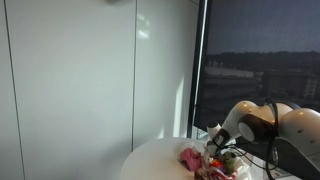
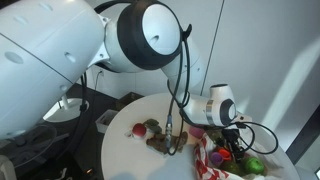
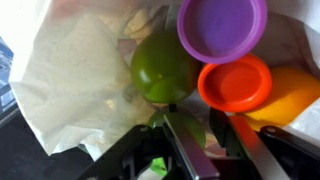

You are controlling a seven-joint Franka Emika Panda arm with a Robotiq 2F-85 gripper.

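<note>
My gripper points down into a pale crumpled bag (image 3: 75,75) in the wrist view, its fingers apart. A green item (image 3: 181,132) lies under and beside the left finger; no firm hold on it shows. Close by are a round dark green object (image 3: 165,68), a purple cup (image 3: 222,28), an orange-red cup (image 3: 235,84) and a yellow-orange object (image 3: 290,94). In exterior view 2 the white wrist (image 2: 221,103) stands over this bag, and the fingertips are hard to make out among its contents.
On the round white table (image 2: 120,155), a reddish item (image 2: 138,130) and some brownish pieces (image 2: 153,128) lie left of the bag. A green ball (image 2: 255,165) is at the bag's right. Loose black cable loops around the wrist. The table's front left is clear.
</note>
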